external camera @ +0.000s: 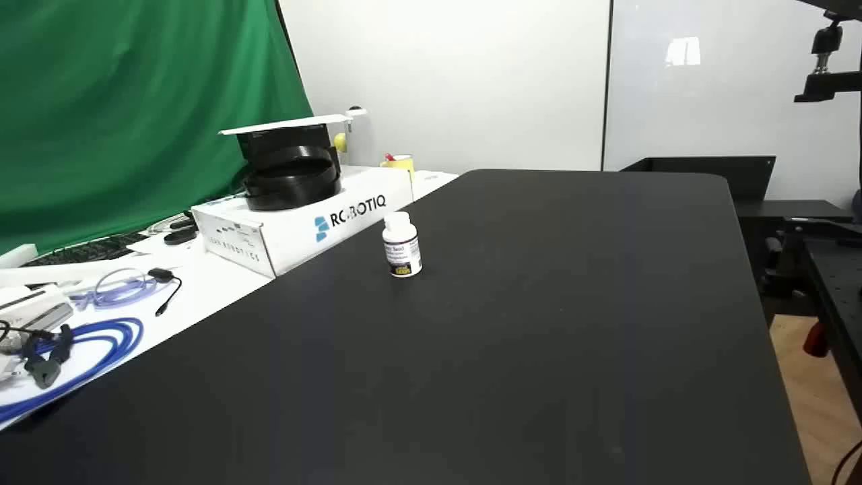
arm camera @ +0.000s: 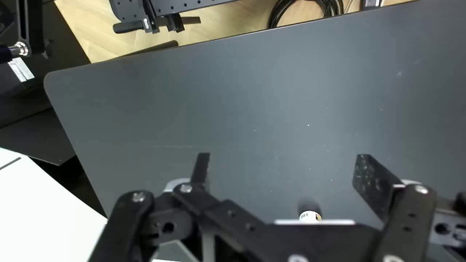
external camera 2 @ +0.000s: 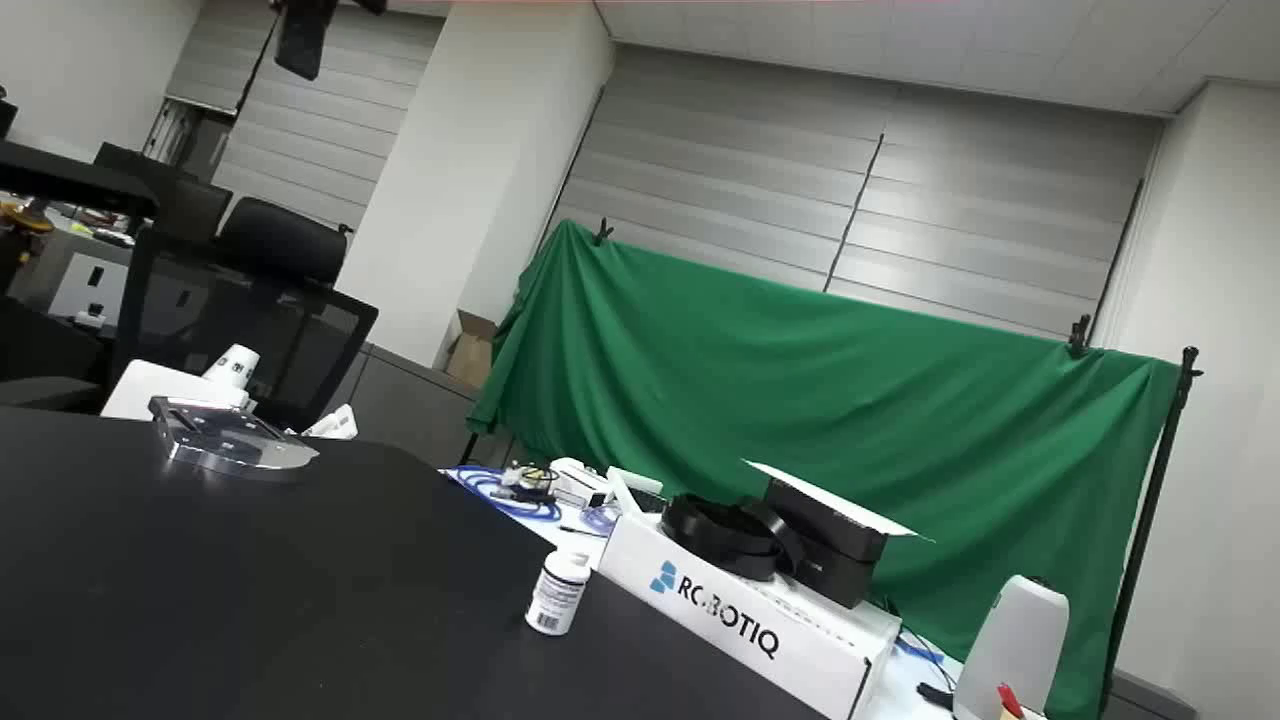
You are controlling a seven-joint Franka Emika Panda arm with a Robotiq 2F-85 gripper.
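A small white bottle (external camera: 401, 245) with a printed label stands upright on the black table (external camera: 566, 339), near the table's edge beside a long white box. The second exterior view also shows the bottle (external camera 2: 558, 593) upright. From above, in the wrist view, only a little of the bottle (arm camera: 309, 215) shows; my gripper's body hides the rest. The gripper is high over the table with its fingers (arm camera: 375, 185) spread wide, open, nothing between them. Exterior view 1 does not show its fingers.
The white Robotiq box (external camera: 347, 218) carries black round parts (external camera: 292, 179). Blue cable (external camera: 121, 343) and other clutter lie on the white side table. A clear and metal device (external camera 2: 228, 438) sits at the black table's far edge. Most of the tabletop is bare.
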